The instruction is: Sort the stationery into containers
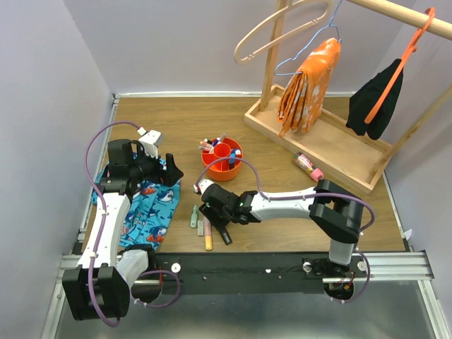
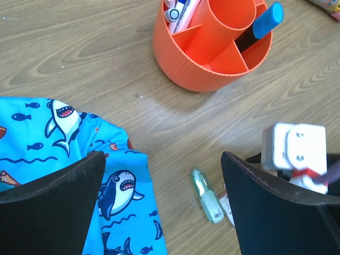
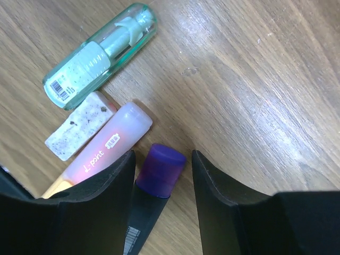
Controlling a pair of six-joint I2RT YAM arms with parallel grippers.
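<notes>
An orange organizer [image 1: 221, 168] holds pens and markers. On the wood table lie a teal correction pen [image 3: 99, 56], a white eraser [image 3: 79, 125], a pink-orange tube [image 3: 110, 139] and a black marker with purple cap [image 3: 162, 171]. My right gripper is low over the marker, fingers either side of its cap, part open; whether they touch it I cannot tell. My left gripper hangs open above the blue shark cloth [image 2: 120, 191], nothing between its fingers.
A wooden rack [image 1: 260, 116] with hanging cloths fills the back right, a colourful bottle [image 1: 308, 165] beside it. Bare table surrounds the organizer near the middle.
</notes>
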